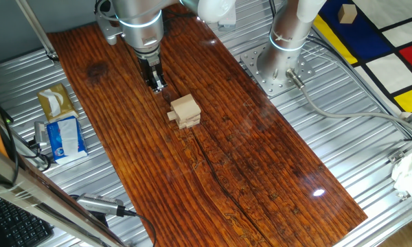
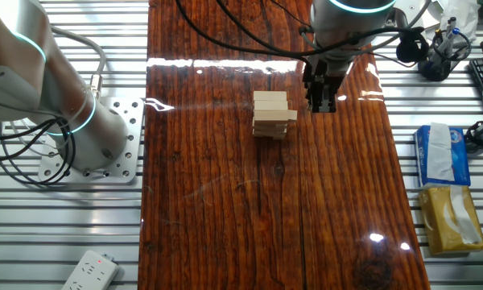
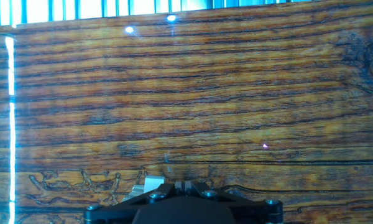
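A small stack of pale wooden blocks [image 1: 185, 110] stands on the brown wooden board, one block jutting out from its side. From the other side, the same stack [image 2: 271, 117] shows several layers, with the jutting block [image 2: 292, 115] pointing toward my gripper [image 2: 322, 106]. In exterior view 1 the gripper [image 1: 159, 88] hangs just beyond the stack, pointing down and apart from it. Its fingertips meet in the wrist view, with nothing visible between them, so the gripper looks shut. A pale object [image 3: 153, 183], partly hidden, shows beside the fingers there.
The wooden board [image 1: 261, 171] is otherwise clear. A blue tissue pack [image 1: 66, 139] and a yellow one [image 1: 57, 103] lie off its edge. The robot base [image 1: 278, 68] stands on the opposite side. Black cables [image 2: 249, 44] loop near the arm.
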